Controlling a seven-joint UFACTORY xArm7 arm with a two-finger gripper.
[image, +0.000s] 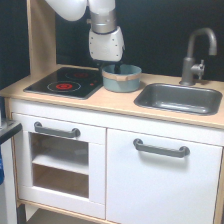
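A blue-grey pot (122, 80) stands upright on the wooden counter (112, 98), between the stove and the sink, its left side close to the stove's right edge. White and grey, the arm comes down from the top of the view. My gripper (101, 66) is at the pot's upper left rim. Its fingers are small and dark against the dark wall, so I cannot tell whether they are open or shut, or whether they grip the rim.
On the left is a black stove (77, 75) with red-ringed burners. The sink (180, 97) and its tall grey faucet (189, 62) stand to the right. Below are an oven door (64, 132) and a white cabinet door (160, 180). Bare counter shows in front of the pot.
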